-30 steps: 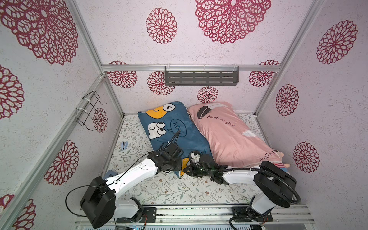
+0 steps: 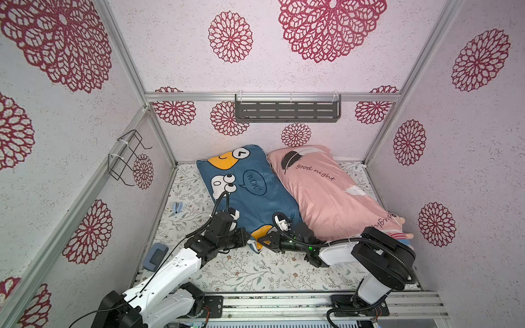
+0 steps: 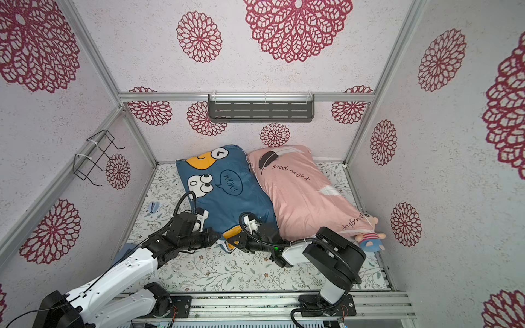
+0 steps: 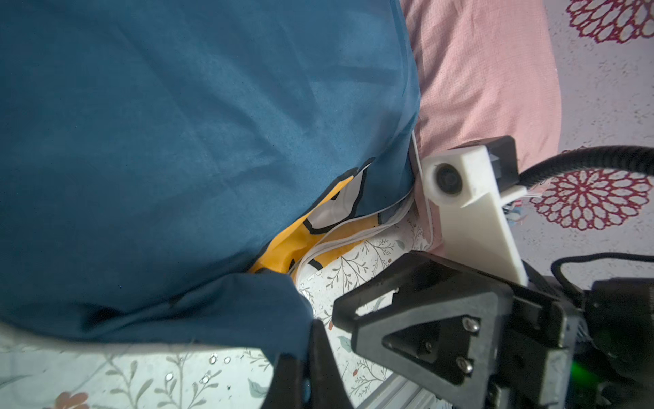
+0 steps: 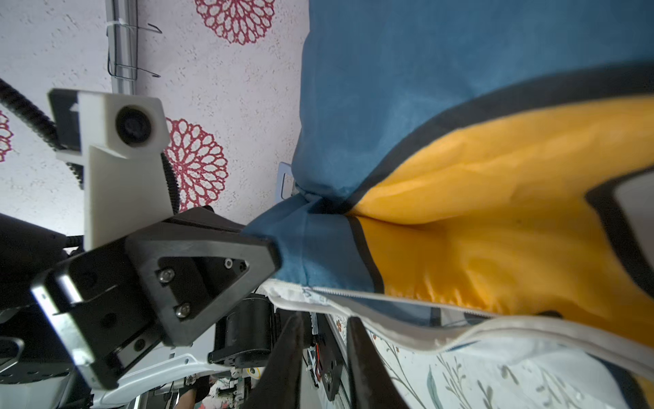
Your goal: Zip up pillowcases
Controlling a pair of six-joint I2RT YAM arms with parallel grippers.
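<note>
A blue cartoon pillowcase [image 2: 262,202] lies beside a pink "good night" pillowcase [image 2: 333,196]. Along the blue one's near edge, a white zipper strip [image 5: 408,306] runs below yellow fabric in the right wrist view, gaping from the fabric above. My left gripper is shut at the near-left of that edge, against dark blue fabric; whether any is between its fingers is unclear. My right gripper is part open just below the zipper strip, with nothing clearly between its fingers.
A blue-grey object [image 2: 155,257] and a small light-blue item [image 2: 176,207] lie at the left. A toy [image 3: 370,240] pokes out at the right. A wire rack and grey shelf [image 2: 287,112] hang on the walls.
My left gripper and arm have moved left along the blue pillowcase's near edge. My right gripper has shifted slightly left since about a second ago.
</note>
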